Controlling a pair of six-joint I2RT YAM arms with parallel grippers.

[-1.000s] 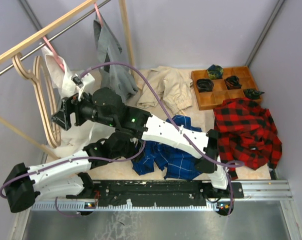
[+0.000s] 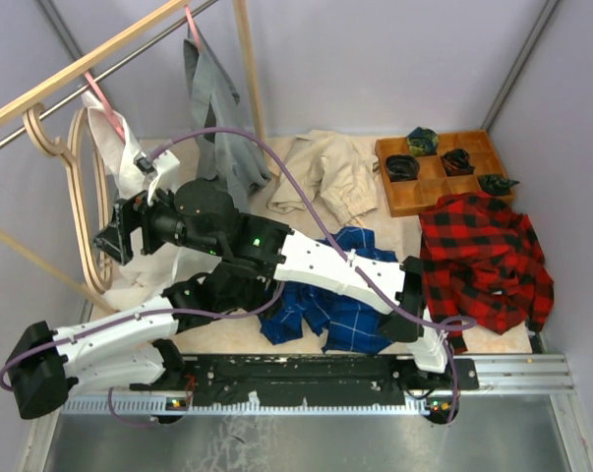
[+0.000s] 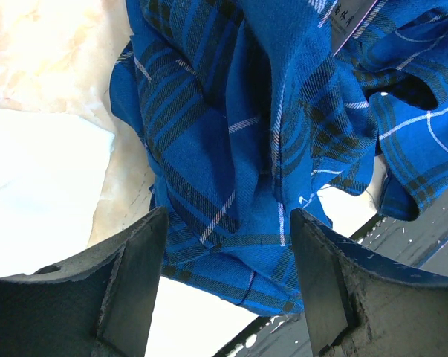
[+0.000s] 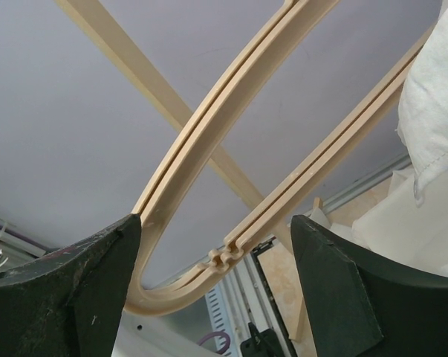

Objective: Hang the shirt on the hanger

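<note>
A wooden hanger (image 2: pixel 83 197) hangs from the rail at the left. In the right wrist view, its bare frame (image 4: pixel 180 175) crosses the gap of my right gripper; the fingers stand wide apart and do not clamp it. The blue plaid shirt (image 2: pixel 350 320) lies crumpled on the table, partly hidden under my right arm. My left gripper is over the shirt folds (image 3: pixel 201 171), its fingers (image 3: pixel 138 268) apart. Whether cloth lies between the fingertips or just below them is unclear. The left fingertips are hidden from above.
A white garment (image 2: pixel 119 147) and a grey one (image 2: pixel 217 118) hang beside the hanger. Beige cloth (image 2: pixel 326 177), red checked cloth (image 2: pixel 483 261) and a wooden organizer (image 2: pixel 404 197) lie right. My right arm crosses above the left one.
Over the last second my right gripper has shifted slightly left and toward the front, closer to the hanger. The left arm and the shirt look the same from above.
</note>
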